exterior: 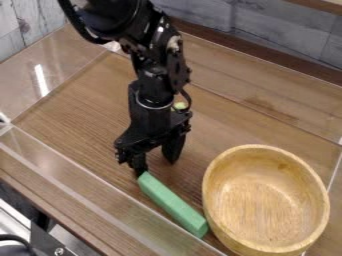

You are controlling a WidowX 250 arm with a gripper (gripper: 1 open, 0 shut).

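Note:
My black gripper hangs low over the wooden table, its fingertips just above and behind the upper end of a green block, which lies at an angle near the front edge. Whether anything is between the fingers is hard to see. A large tan wooden bowl stands to the right of the block. A small light green object is partly hidden behind my arm.
The table is clear to the left and at the back right. A grey wall runs along the back. The table's front edge is at lower left, close to the block.

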